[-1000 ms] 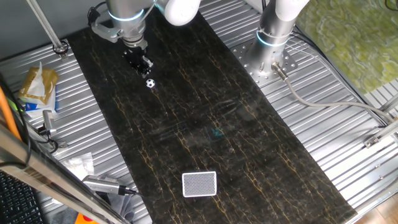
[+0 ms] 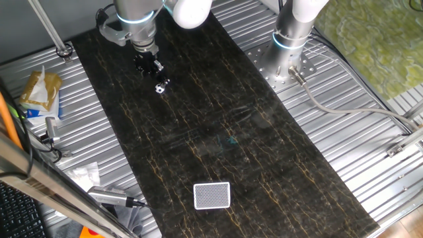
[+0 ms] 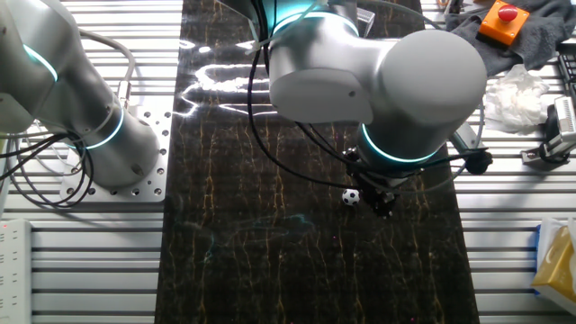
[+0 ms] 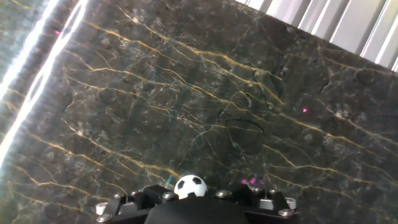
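A small black-and-white ball (image 2: 159, 89), patterned like a football, rests low over the dark marble-look board in exterior view 1. My gripper (image 2: 161, 80) has come down at it, its dark fingers partly covering the ball. From the wrist, the ball (image 4: 190, 185) shows at the bottom edge between the black fingers of my gripper. Its lower part is hidden there, and whether the fingers press on it cannot be made out. In exterior view 2 the ball (image 3: 351, 196) appears beside the dark gripper parts, under the arm.
A white mesh-patterned rectangular item (image 2: 211, 196) lies on the board's near part. The board (image 2: 198, 119) is otherwise clear between it and the ball. My arm's base (image 2: 285, 59) stands at the right. A tissue pack (image 2: 41, 90) sits off the left edge.
My gripper has moved down and toward the ball, from just behind it to around it. The ball stays in nearly the same spot; the white mesh item has not moved.
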